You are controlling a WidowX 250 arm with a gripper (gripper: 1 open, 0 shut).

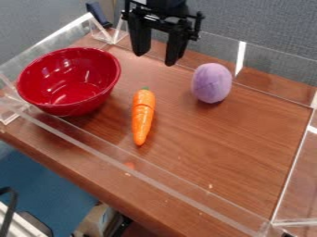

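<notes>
My black gripper (158, 44) hangs at the top centre of the camera view, its two fingers apart with nothing between them, above the back of the wooden table. A red bowl (69, 81) sits at the left of the table. An orange toy carrot (143, 116) lies just right of the bowl, and a purple oval object (212, 83) rests toward the back right.
Clear plastic walls (295, 185) edge the wooden table (223, 167). Its front and right part is bare. A grey backdrop stands behind, and boxes and cables lie below at the lower left.
</notes>
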